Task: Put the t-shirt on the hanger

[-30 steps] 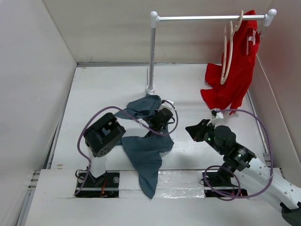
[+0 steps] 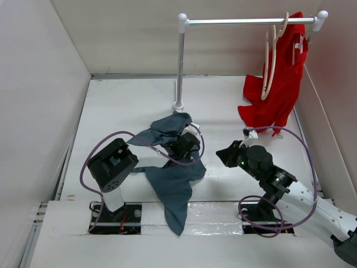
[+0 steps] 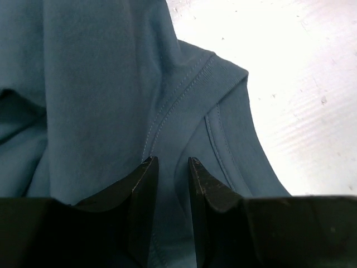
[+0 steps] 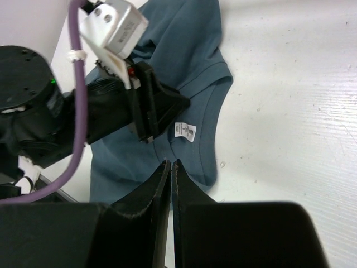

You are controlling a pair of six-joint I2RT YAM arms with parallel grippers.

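A dark teal t-shirt [image 2: 173, 195] lies crumpled on the white table, left of centre. My left gripper [image 2: 189, 153] is down on it. The left wrist view shows its fingertips [image 3: 198, 167] slightly apart over the cloth [image 3: 95, 95], near a seamed edge. My right gripper [image 2: 222, 155] hangs right of the shirt, pointing toward it, with nothing visible held. In the right wrist view its fingertips [image 4: 172, 165] are close together; the shirt and a white label [image 4: 184, 130] lie beyond, partly behind the left arm.
A metal rail [image 2: 250, 22] stands at the back, with white hangers [image 2: 268, 89] and a red garment [image 2: 284, 84] at its right end. Bare table [image 2: 217, 95] lies between the shirt and the red garment.
The left arm has shifted slightly about the shirt, its wrist a little leftward from a second ago. The right gripper has moved slightly left. The shirt looks unchanged.
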